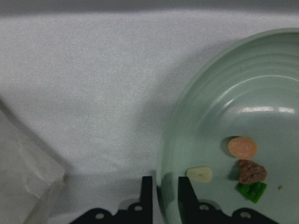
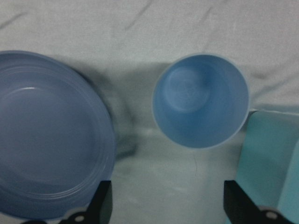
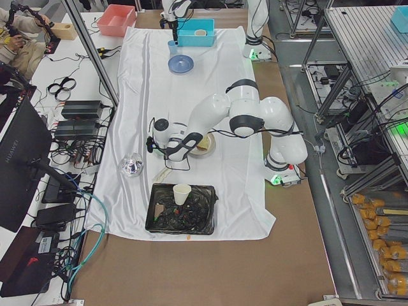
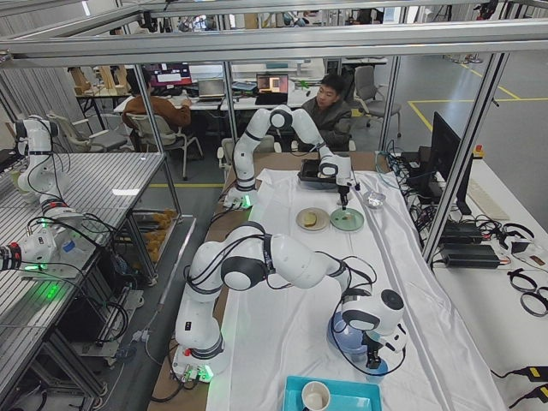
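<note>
My left gripper is low over the edge of a green plate [image 1: 219,116], which holds a pale piece [image 1: 199,173], an orange piece [image 1: 242,148], a brown piece [image 1: 252,172] and a green piece [image 1: 252,191]. Its fingertips are a narrow gap apart with only the rim visible below. In the right wrist view my right gripper stands open between a blue plate [image 2: 46,140] and a light-blue bin [image 2: 261,154], with a blue cup [image 2: 201,100] ahead of it and nothing between its fingers.
A black lined tray [image 3: 172,217] with a white cup [image 3: 182,191], a crumpled foil object [image 3: 131,166] and a beige plate [image 4: 318,223] share the white cloth. The cloth between the blue plate and the beige plate is clear.
</note>
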